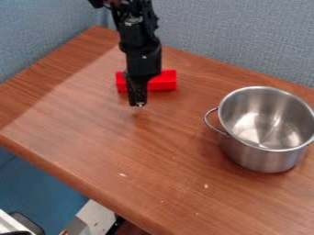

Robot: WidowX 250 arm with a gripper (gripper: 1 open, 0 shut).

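Note:
My black gripper [138,99] hangs down from the top of the view, shut, with its tips low over the table just in front of a red block [163,80]. The block lies flat on the wooden table, partly hidden behind the gripper. A steel pot [263,138] with a loop handle stands at the right.
The wooden table [110,165] is bare at the left and front. Grey-blue padded walls [233,37] stand along the back and left. Some white and black hardware shows below the table's front-left edge.

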